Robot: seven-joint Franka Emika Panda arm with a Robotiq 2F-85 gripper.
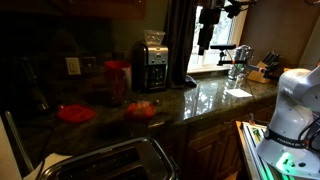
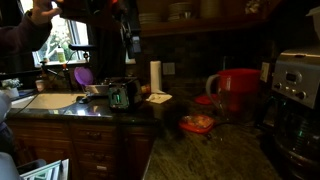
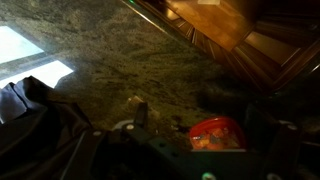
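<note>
My gripper [image 1: 204,48] hangs high above the counter, pointing down, well clear of everything on it. In the wrist view its two dark fingers stand apart, with nothing visible held between them; the gripper looks open. On the dark stone counter [image 1: 185,105] rests a red bowl [image 1: 141,109] with something orange-brown inside. The wrist view shows this red bowl [image 3: 217,133] low in the picture, partly behind the dark gripper parts. Exterior view 2 also has the gripper [image 2: 133,44] in the air, away from the bowl [image 2: 197,123].
A red pitcher [image 1: 117,80] and a coffee maker [image 1: 153,66] stand behind the bowl. A flat red item [image 1: 75,113] lies to the left. Beyond are a toaster [image 2: 122,94], a paper towel roll [image 2: 155,76] and a knife block [image 1: 262,73]. Counter right of the bowl is clear.
</note>
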